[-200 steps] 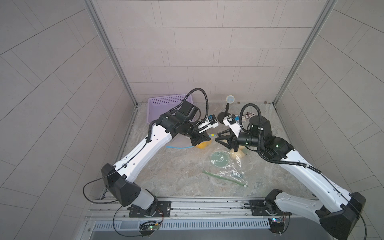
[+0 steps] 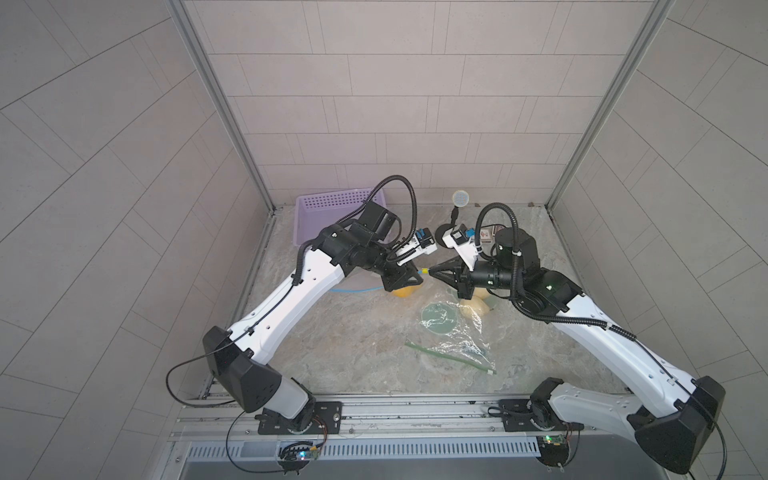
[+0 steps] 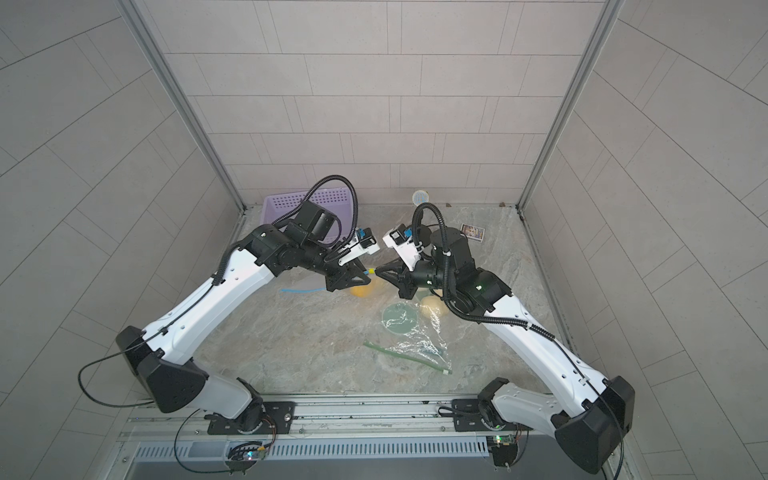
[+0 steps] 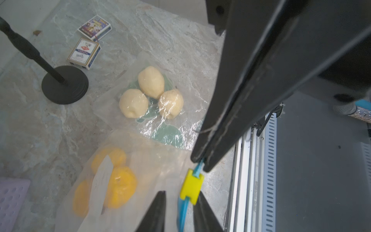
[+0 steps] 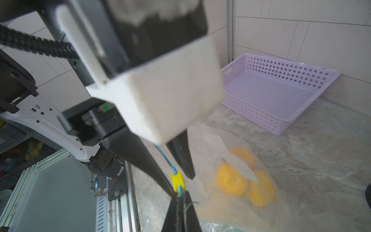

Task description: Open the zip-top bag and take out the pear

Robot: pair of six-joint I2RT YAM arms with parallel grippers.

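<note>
A clear bag (image 4: 150, 166) with a blue zip strip (image 4: 183, 214) and yellow slider (image 4: 191, 187) holds several yellow-orange fruits (image 4: 120, 186). Pale, pear-like fruits (image 4: 151, 82) lie in another clear bag with a green zip (image 2: 449, 357). My right gripper is shut on the blue strip's end, right beside the slider, seen best in the left wrist view. My left gripper stands part open, its blurred fingers (image 4: 155, 210) on either side of the strip without gripping it. In the right wrist view its fingers (image 5: 184, 156) straddle the strip too.
A lilac basket stands empty at the back left. Behind the bags are a black stand (image 4: 65, 85) and small card boxes (image 4: 84, 53). Both grippers are nearly tip to tip. The front left of the table is clear.
My right gripper was open and a little farther right; it has moved left and shut at the slider. The left gripper's fingers have since spread apart, while its arm stays in place.
</note>
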